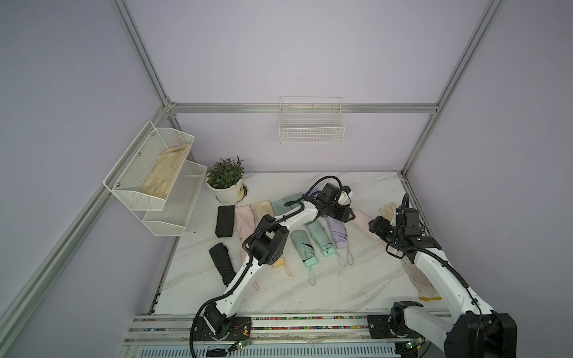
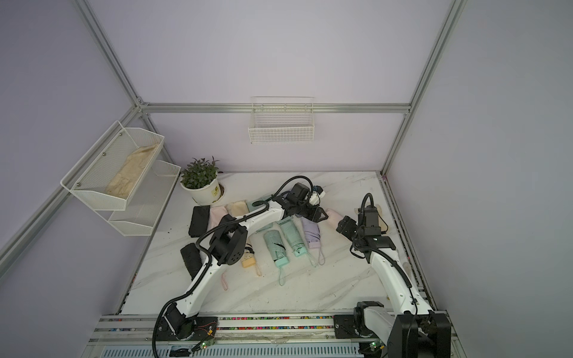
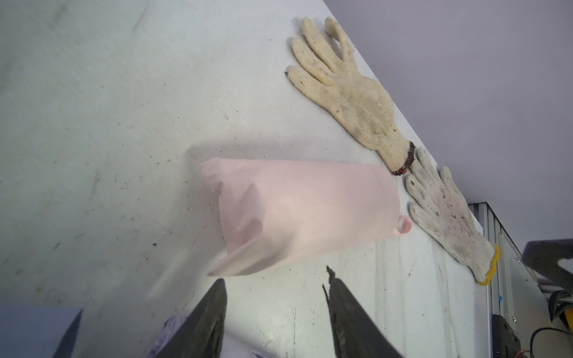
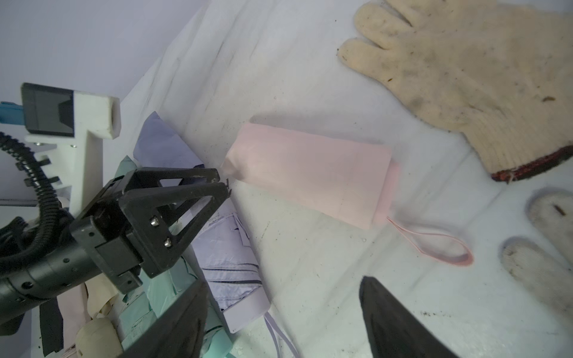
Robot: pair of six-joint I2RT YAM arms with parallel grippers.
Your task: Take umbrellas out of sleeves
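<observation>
One pink umbrella [image 4: 313, 170] lies inside its sleeve on the tabletop at the right, its wrist loop [image 4: 444, 250] sticking out of one end. My left gripper is part open over the sleeve's far end, nothing between its fingers; in the right wrist view the fingers reach close to that end, and whether they touch it cannot be told. My right gripper [image 1: 373, 229] stands part open above the loop end, also empty. Bare umbrellas lie in a row to the left: lilac [image 1: 337, 232], two mint ones [image 1: 321, 240], beige, pink and black [image 1: 222, 262].
Flat sleeves lie behind the row, including a black one [image 1: 225, 221] and a lilac one [image 4: 164, 143]. Two work gloves [image 3: 358, 95] lie along the right edge. A potted plant [image 1: 225, 179] stands at the back left. The front tabletop is clear.
</observation>
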